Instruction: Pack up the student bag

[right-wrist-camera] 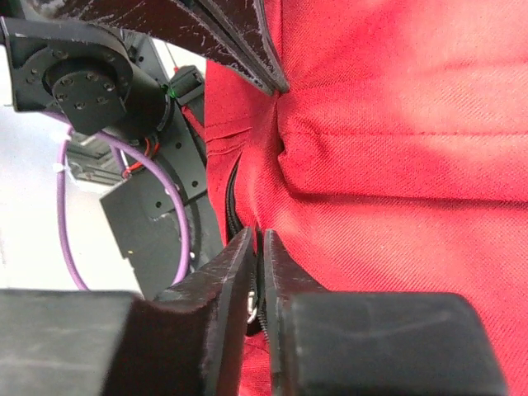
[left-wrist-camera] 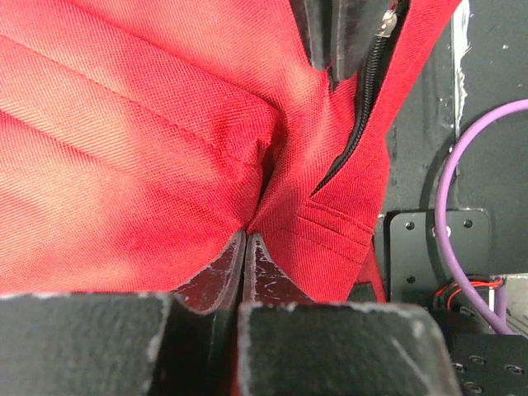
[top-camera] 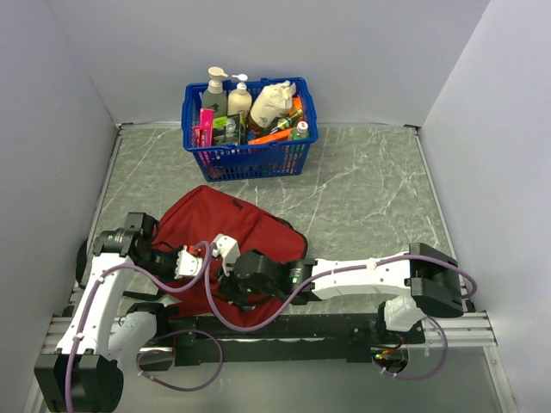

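Observation:
A red fabric bag lies on the grey floor at the near side, both arms over it. In the left wrist view my left gripper is shut against the fabric, a fold at its tips, beside a black zipper. In the right wrist view my right gripper has its fingertips close together at the zipper and its silver pull; how far they are open is unclear.
A blue basket holding pump bottles, boxes and other items stands at the back. The marble floor right of the bag is clear. Walls rise on three sides.

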